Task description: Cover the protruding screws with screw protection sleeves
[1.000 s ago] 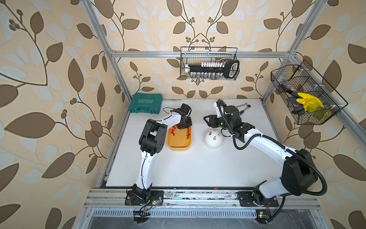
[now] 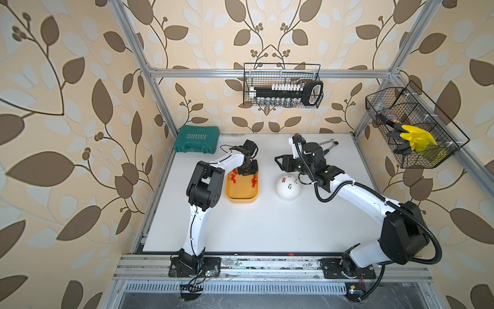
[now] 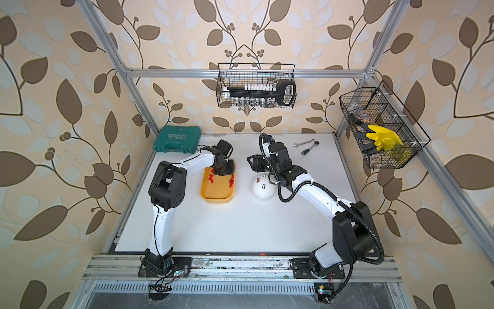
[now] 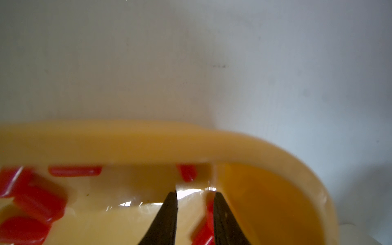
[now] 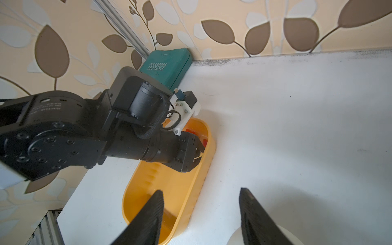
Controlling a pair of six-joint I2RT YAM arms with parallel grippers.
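Note:
Red sleeves (image 4: 38, 202) lie scattered in the orange tray (image 2: 241, 195). My left gripper is down inside the tray near its back right corner, fingertips slightly apart beside some sleeves; whether one sits between them is unclear. A white dome (image 2: 288, 190) stands right of the tray, with protruding screws on top and something red on one of them. My right gripper hangs open and empty above and beside the dome.
A green case (image 2: 195, 139) lies at the back left, wrenches (image 3: 308, 146) at the back right. Wire baskets (image 3: 257, 92) hang on the back and right walls. The front of the table is clear.
My left gripper has shifted very slightly within the back of the tray. The right arm is unmoved.

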